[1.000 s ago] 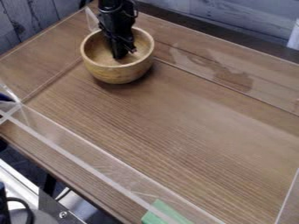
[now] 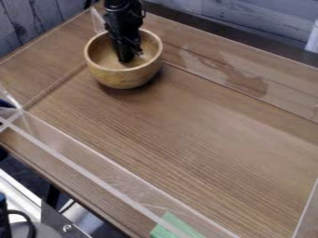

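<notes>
A round wooden bowl point(image 2: 122, 72) sits on the wooden table point(image 2: 199, 139) toward the back left. My black gripper point(image 2: 125, 51) reaches down from the top into the bowl, its lower end inside near the far part of the rim. The fingertips are dark and partly hidden in the bowl, so I cannot see whether anything is between them; the gripper looks shut.
The middle and right of the table are clear. A blue-grey wall runs along the back, with a white object point(image 2: 311, 33) at the right edge. A clear plastic panel and a green patch point(image 2: 174, 226) lie at the front edge.
</notes>
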